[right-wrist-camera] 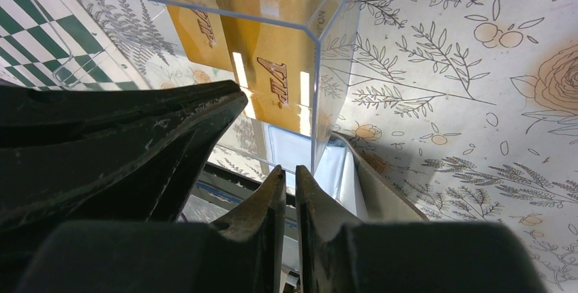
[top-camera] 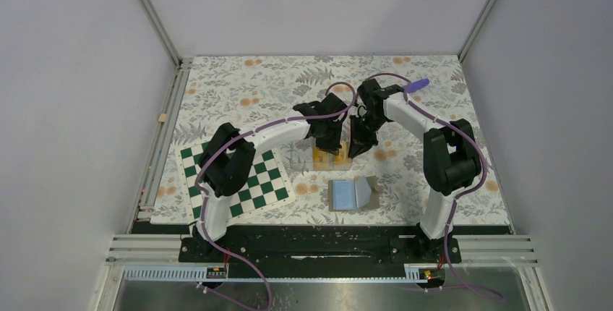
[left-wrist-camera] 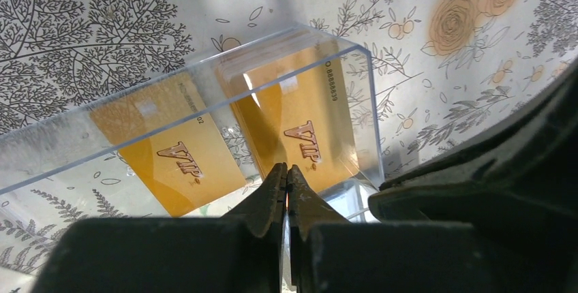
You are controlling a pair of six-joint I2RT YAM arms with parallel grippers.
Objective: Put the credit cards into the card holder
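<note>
Orange credit cards marked VIP lie in a clear box: a stack (left-wrist-camera: 320, 136) at its right end and another card (left-wrist-camera: 184, 170) left of it. The left gripper is shut at the stack's left edge, tips together; whether a thin card is pinched there is hidden. At the box's right end stands my right gripper, its fingertips a narrow gap apart, next to the lower corner; whether clear wall lies between them does not show. The card holder (top-camera: 344, 195), grey with pale blue inside, lies opened out in front of the box.
A green-and-white checkered board (top-camera: 264, 186) lies at front left, partly under the left arm. Far right at the back is a purple object (top-camera: 417, 85). Both arms crowd the clear box (left-wrist-camera: 82, 119). Patterned table around the holder is free.
</note>
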